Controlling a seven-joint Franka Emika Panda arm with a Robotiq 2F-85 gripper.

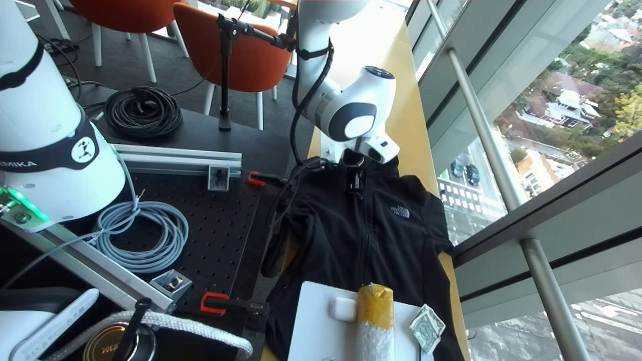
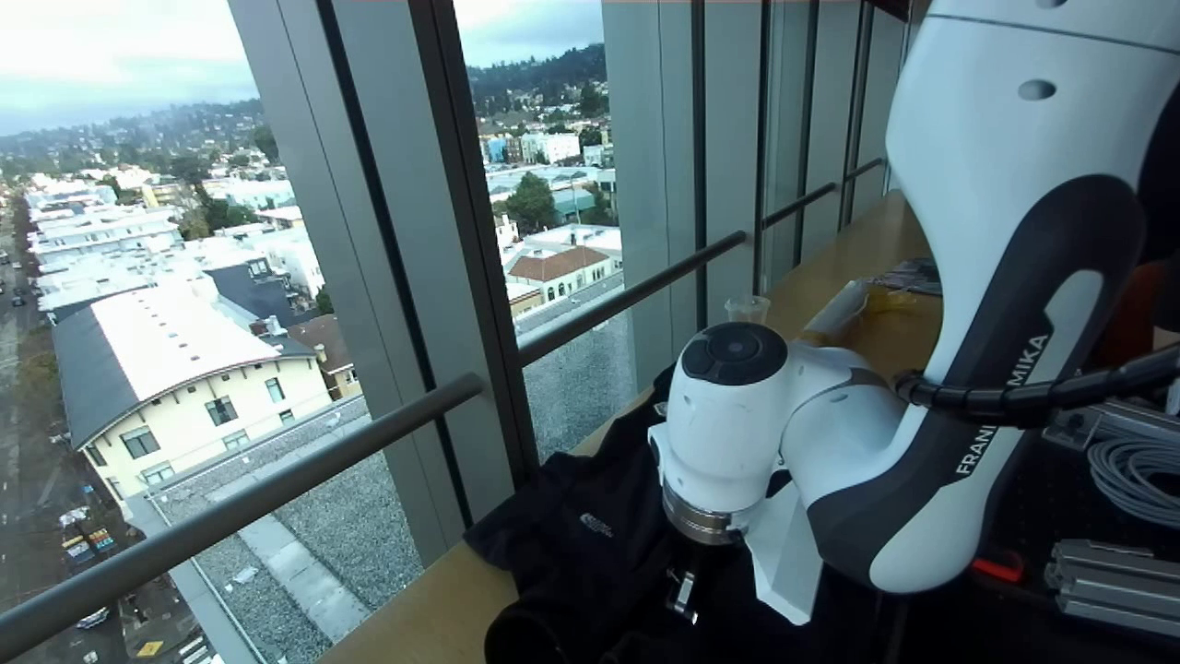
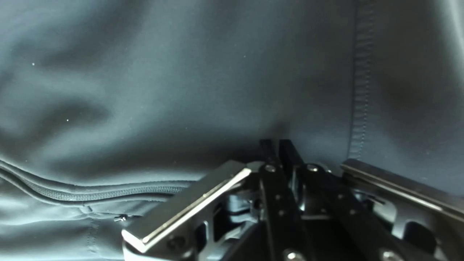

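Observation:
A black zip-up jacket with a white logo lies spread over the wooden ledge. My gripper points down at its upper part, close to the front zipper. In the wrist view, the gripper has its fingers nearly together, tips down in the jacket's smooth cloth. The gripper is shut on the cloth, though how much is pinched is hidden in shadow. The zipper curves off to the left, and a stitched seam runs on the right. In exterior view 2 the arm partly covers the jacket.
A white board rests over the jacket's near end, carrying a wrapped roll, a small white case and a banknote. Red-tipped clamps grip the table edge at the left. Windows and a railing border the right.

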